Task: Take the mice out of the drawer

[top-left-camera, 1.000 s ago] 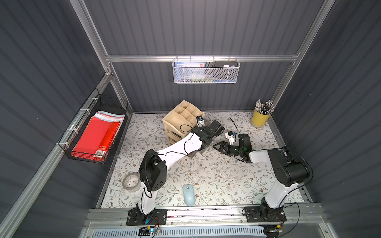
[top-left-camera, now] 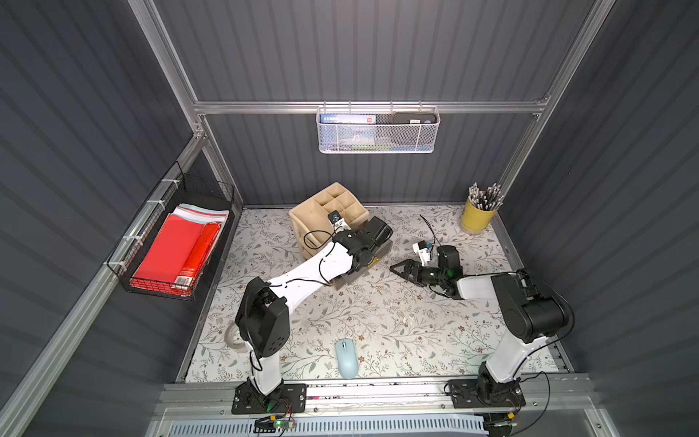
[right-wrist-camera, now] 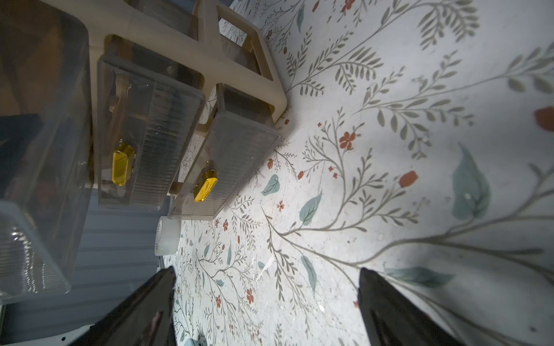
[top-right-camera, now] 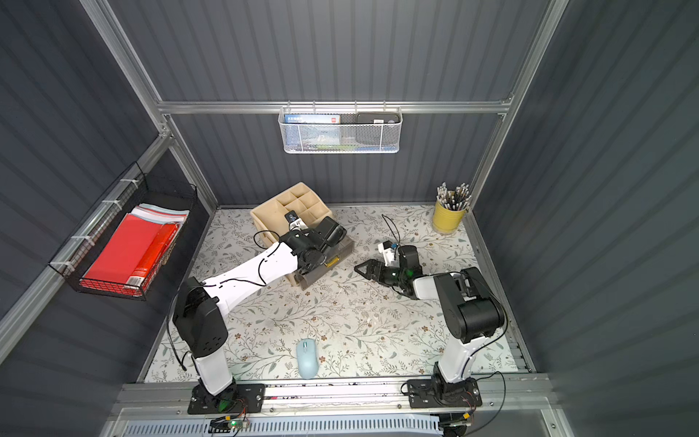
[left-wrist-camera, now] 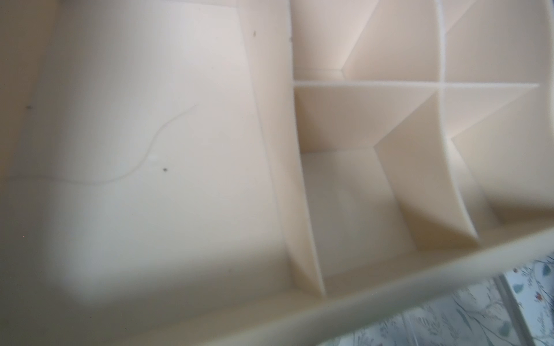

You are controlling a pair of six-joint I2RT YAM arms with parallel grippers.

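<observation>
A beige organizer [top-left-camera: 313, 211] with clear drawers stands at the back middle; in the right wrist view its drawers have yellow handles [right-wrist-camera: 205, 184]. My left gripper [top-left-camera: 378, 236] is over the organizer's drawer side, its state unclear in the overhead views; the left wrist view shows empty upper compartments [left-wrist-camera: 352, 213]. My right gripper stands open, empty, low over the table right of the drawers. A light blue mouse [top-left-camera: 346, 358] lies on the table near the front edge. Whether anything is inside the drawers is hard to tell.
A yellow pen cup [top-left-camera: 474, 218] stands at back right. A wire tray [top-left-camera: 190, 291] with red folders hangs on the left wall, a mesh basket [top-left-camera: 377, 145] on the back wall. A tape roll [top-left-camera: 234, 336] lies at left, partly hidden. The front middle table is mostly clear.
My left arm has moved left, and the organizer has shifted a little to the left with it. The right arm looks unchanged.
</observation>
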